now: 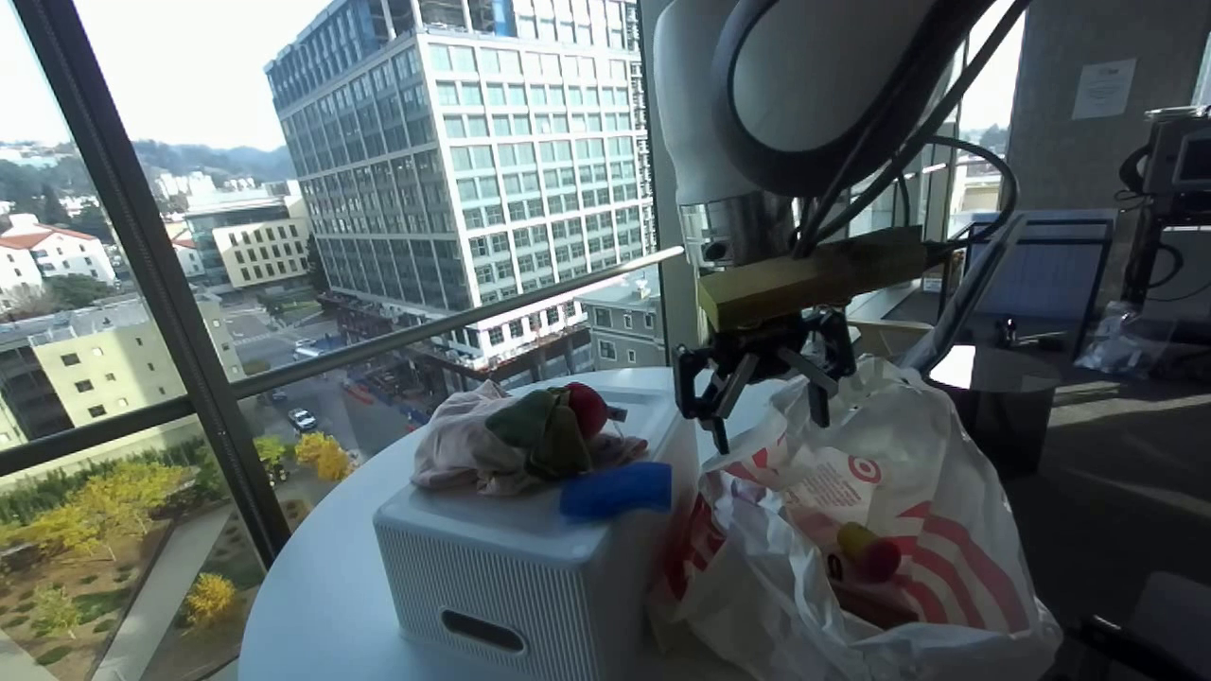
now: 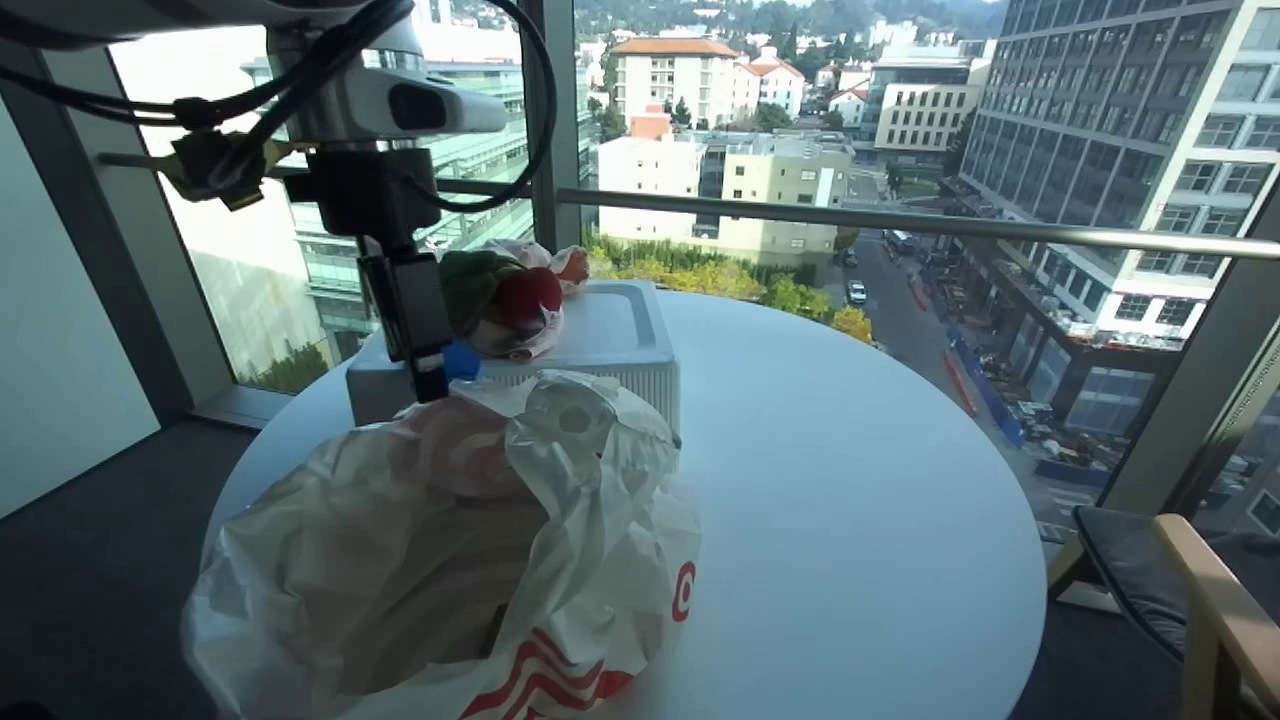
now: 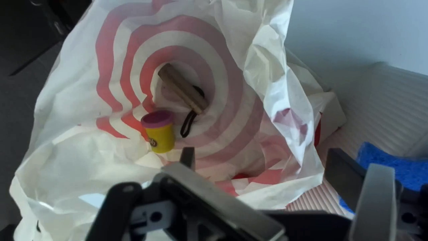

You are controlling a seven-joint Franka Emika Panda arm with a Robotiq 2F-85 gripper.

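My gripper (image 1: 772, 433) hangs open above the box-side edge of a white plastic bag (image 1: 772, 567) with red rings, nothing between its fingers. Looking down in the wrist view, I see a yellow tub with a purple lid (image 3: 162, 136) lying inside the bag. Beside it rests a brown stick (image 3: 182, 88) with a black loop. On the white ribbed box (image 1: 511, 590) left of the bag lie a blue sponge (image 1: 619, 490), a pale cloth (image 1: 454, 443), a green cloth item (image 1: 534, 433) and a round red thing (image 1: 587, 407).
Box and bag stand side by side on a round white table (image 2: 840, 480). In exterior view 2 the table is bare on the right. Windows with a metal rail (image 2: 900, 218) run behind the table.
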